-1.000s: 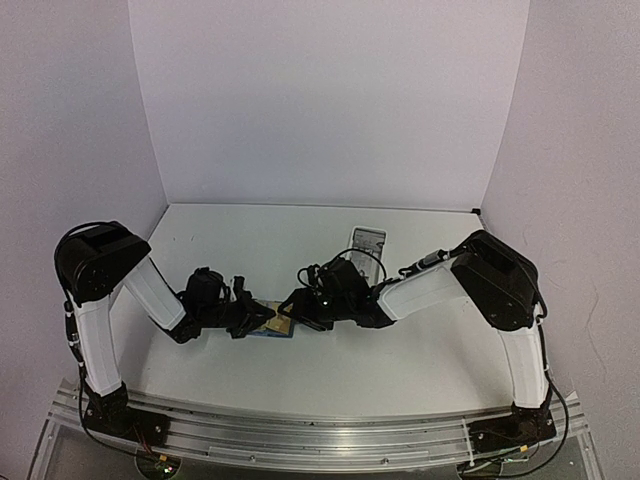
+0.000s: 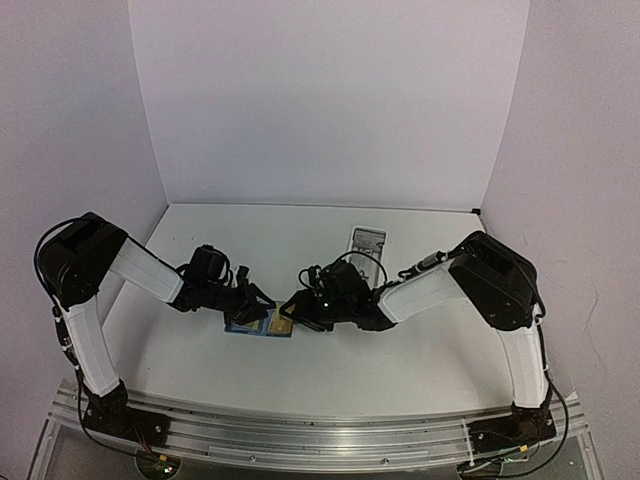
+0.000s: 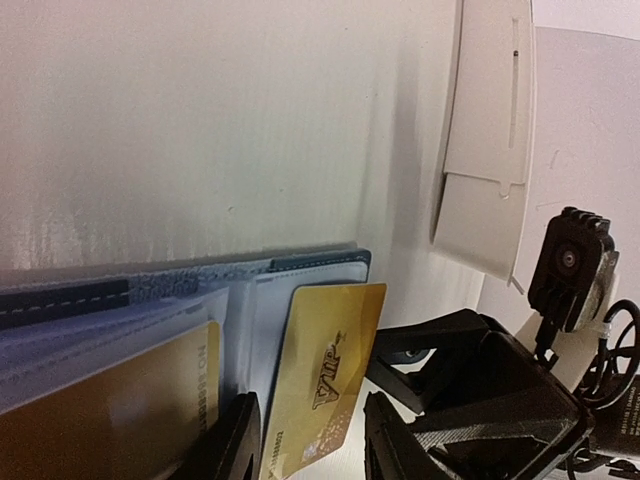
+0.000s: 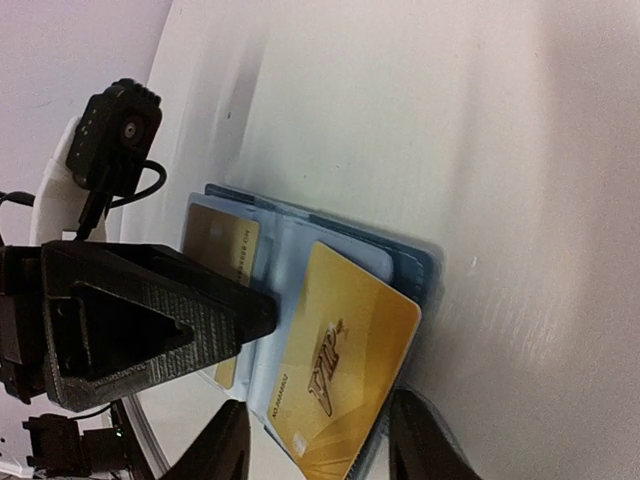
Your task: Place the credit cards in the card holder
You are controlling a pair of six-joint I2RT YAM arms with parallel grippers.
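The blue card holder [image 2: 262, 333] lies spread open on the table, with clear pockets. On its right half a gold card [image 3: 325, 375] sits at a slant, one corner sticking out past the holder's edge; how deep it is in the pocket cannot be told. A second gold card [image 3: 150, 395] shows in the left half's pocket. My left gripper is over the holder, its fingers apart. From the right, my right gripper reaches over the slanted gold card, fingers [image 4: 405, 435] spread to either side of it, no grip visible.
A white box with a grey printed panel [image 2: 367, 243] lies behind the right arm. The two grippers stand close together over the holder, with little room between. Table surface [image 2: 250, 375] in front is bare.
The left gripper has moved a little farther back over the holder. More of the holder shows. The right arm looks almost still.
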